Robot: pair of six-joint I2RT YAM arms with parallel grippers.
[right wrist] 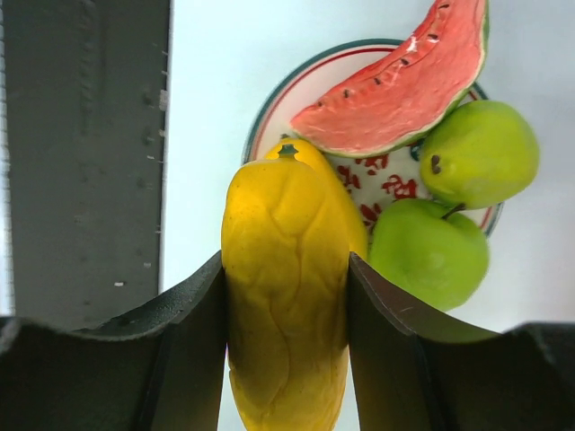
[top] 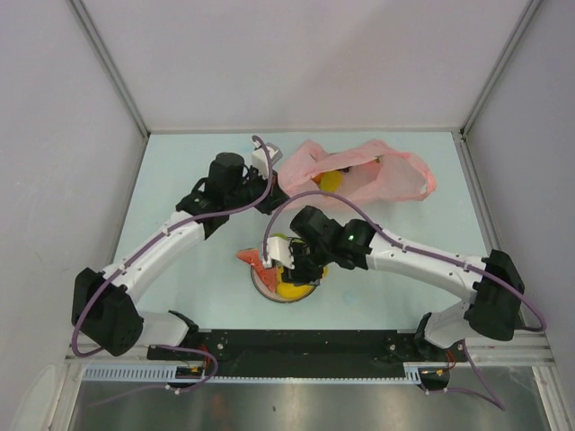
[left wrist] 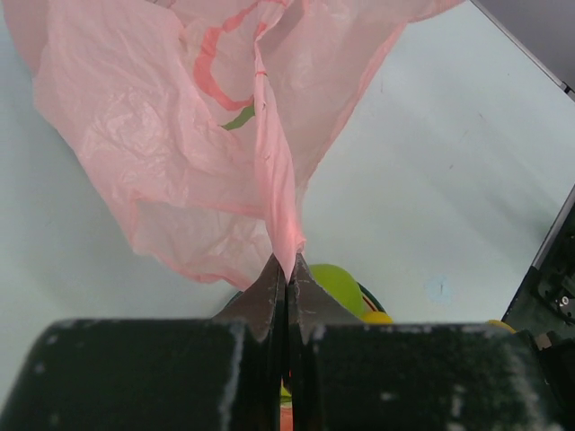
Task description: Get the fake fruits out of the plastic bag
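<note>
The pink plastic bag (top: 377,180) lies at the back, a yellow fruit (top: 328,180) visible inside. My left gripper is shut on a pinched edge of the bag (left wrist: 274,180). My right gripper holds a yellow mango (right wrist: 283,341) between its fingers, over the plate (right wrist: 314,72). On that plate are a watermelon slice (right wrist: 386,99), a green pear (right wrist: 476,153), a green apple (right wrist: 427,251) and another yellow mango (right wrist: 332,189), partly hidden by the held one.
The white table is clear at the left and front right. A black bar (top: 305,341) runs along the front edge. Both arms reach over the table.
</note>
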